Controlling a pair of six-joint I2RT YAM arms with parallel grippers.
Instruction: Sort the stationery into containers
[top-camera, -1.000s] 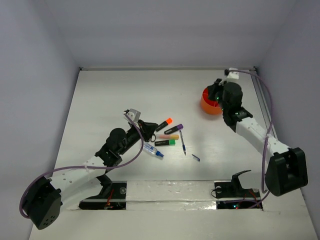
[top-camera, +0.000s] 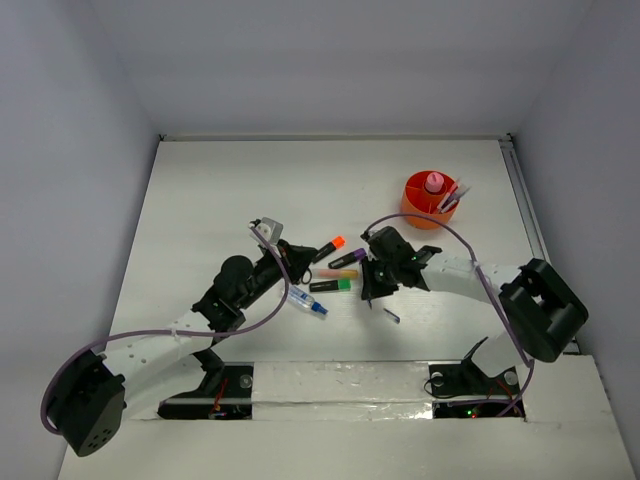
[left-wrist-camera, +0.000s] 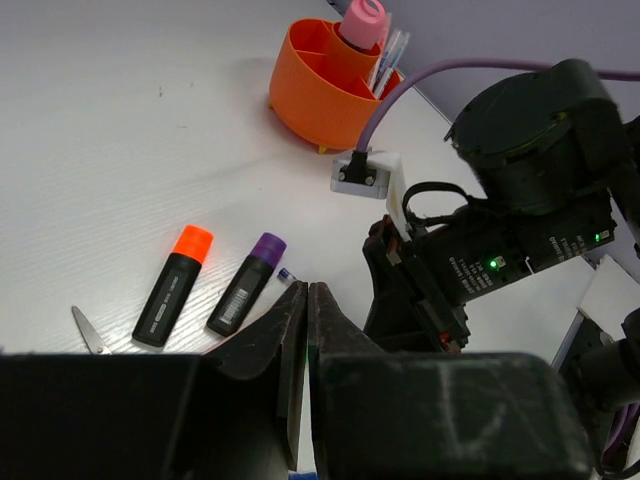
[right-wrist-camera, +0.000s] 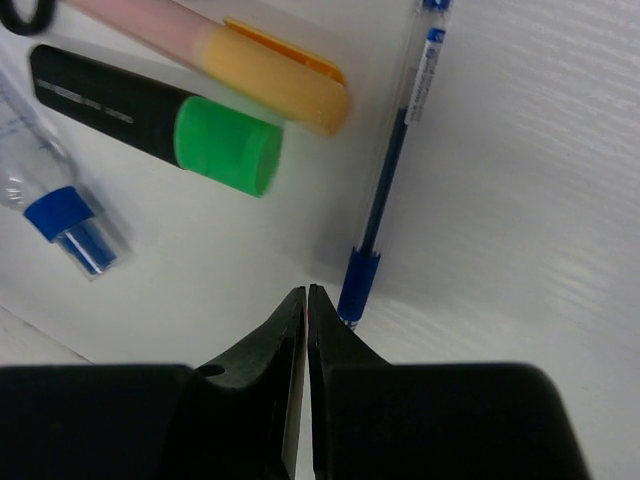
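Observation:
A clear pen with a blue grip, the blue pen (right-wrist-camera: 380, 190), lies on the table in the right wrist view. My right gripper is shut with nothing between its fingers, and the pen's grip end lies just outside them to the right. My left gripper is also shut and empty, at the left of the stationery. Nearby lie a green-capped marker (right-wrist-camera: 150, 115), a yellow-capped pen (right-wrist-camera: 275, 80), a purple-capped marker (left-wrist-camera: 247, 283) and an orange-capped marker (left-wrist-camera: 174, 285). The orange container (left-wrist-camera: 320, 100) holds a pink-topped item (left-wrist-camera: 363, 22) and several pens.
A blue-capped bottle (top-camera: 306, 300) and partly hidden scissors (left-wrist-camera: 88, 328) lie near the left gripper. A small dark item (top-camera: 391, 315) lies right of the pen. Open table stretches behind the markers.
My right arm has come from above the orange container down to the blue pen. Its fingers have moved beside the pen. My right gripper then closed without catching the blue pen, its fingers shutting just left of the grip end. The left arm has stayed still.

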